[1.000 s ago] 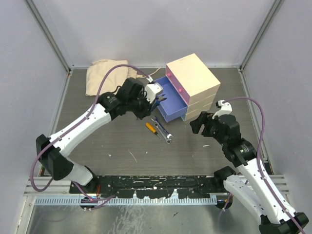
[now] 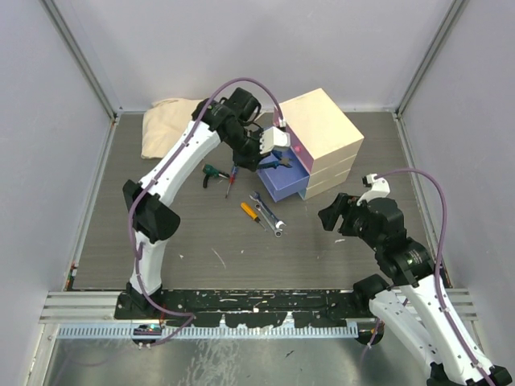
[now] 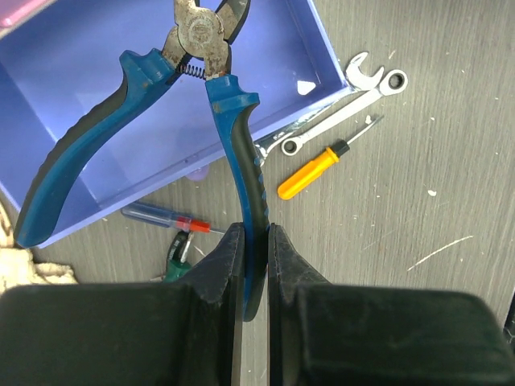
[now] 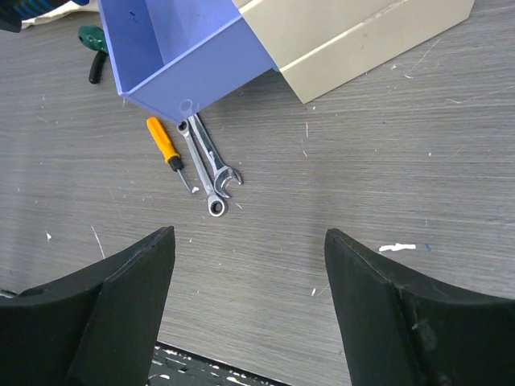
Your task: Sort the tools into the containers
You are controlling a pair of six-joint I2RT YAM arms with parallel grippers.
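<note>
My left gripper is shut on blue-handled pliers (image 3: 113, 133), which hang over the open blue drawer (image 3: 290, 44) of a wooden box (image 2: 319, 129). On the grey work surface beside the drawer lie two wrenches (image 4: 202, 165), a yellow screwdriver (image 3: 308, 172), a clear-handled screwdriver with a red band (image 3: 161, 215) and a green-and-black tool (image 4: 92, 44). My right gripper stands open at the right, apart from the tools, nothing between its fingers.
A folded beige cloth (image 2: 165, 121) lies at the back left. The front middle and right of the grey work surface are largely clear.
My left arm has moved toward the back and right, carrying the pliers over the drawer. The right arm has shifted slightly toward the front right.
</note>
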